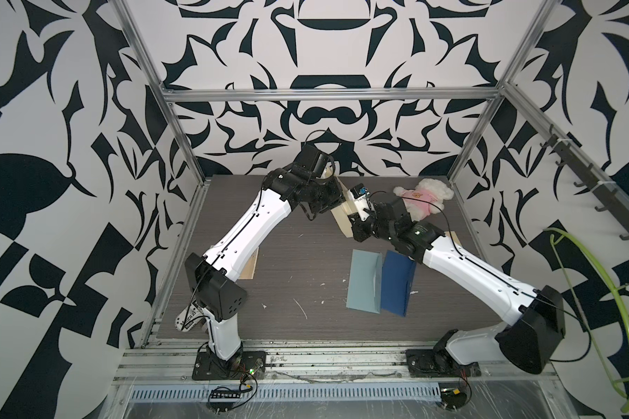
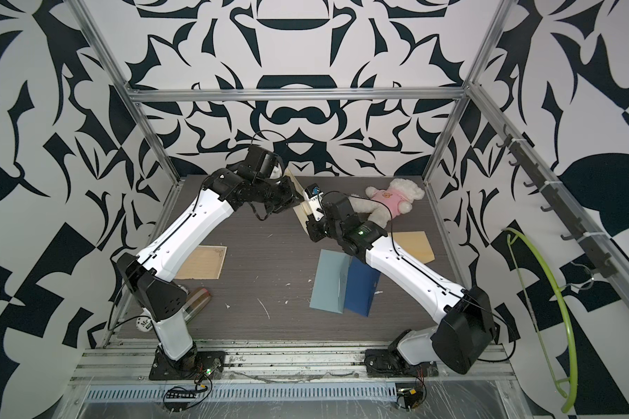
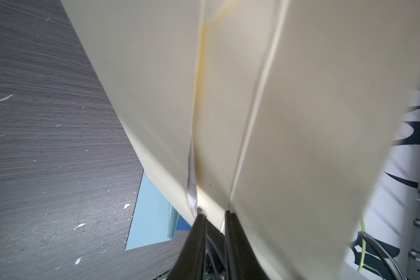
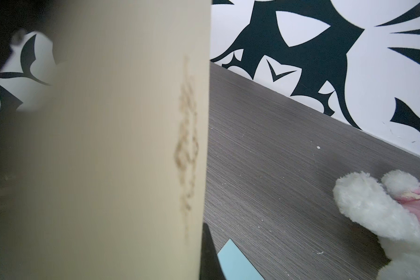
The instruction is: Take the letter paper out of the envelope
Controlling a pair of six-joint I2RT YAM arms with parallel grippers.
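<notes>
A cream envelope (image 1: 344, 218) is held raised between both grippers in the middle. In the left wrist view it gapes along a crease, with a thin white paper edge (image 3: 191, 172) showing inside; my left gripper is at that slit, its fingers a little apart, paper near the tips. In the right wrist view the envelope (image 4: 112, 140) fills the left half, hiding most of my right gripper; one finger (image 4: 210, 252) shows at its edge, and the gripper is shut on the envelope.
A pink-and-white plush toy (image 2: 395, 199) lies at the back right. Light blue (image 1: 363, 279) and dark blue envelopes (image 1: 397, 282) lie at the front right, a tan card (image 2: 412, 245) behind them and another board (image 2: 201, 262) at the left. The front middle is mostly clear.
</notes>
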